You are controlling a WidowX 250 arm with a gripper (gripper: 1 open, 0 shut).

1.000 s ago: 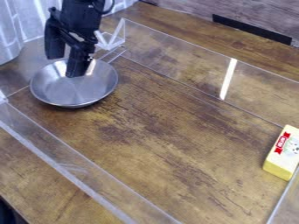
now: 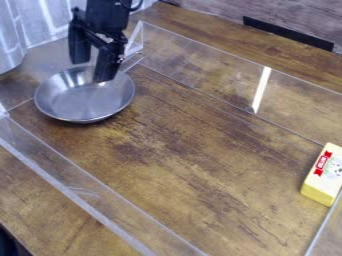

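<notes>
My black gripper (image 2: 94,58) hangs at the upper left, over the back part of a round steel bowl (image 2: 86,102), with its fingers apart and pointing down. I see nothing held between them. A yellow block (image 2: 318,182) with a red-and-white label lies at the far right edge of the wooden table.
Clear plastic walls and strips (image 2: 262,90) border the wooden work surface (image 2: 194,160). A pale cylindrical object (image 2: 8,40) is cut off at the top left. The middle and front of the surface are bare.
My gripper has shifted slightly to the right over the bowl. The bowl and the yellow block look unmoved.
</notes>
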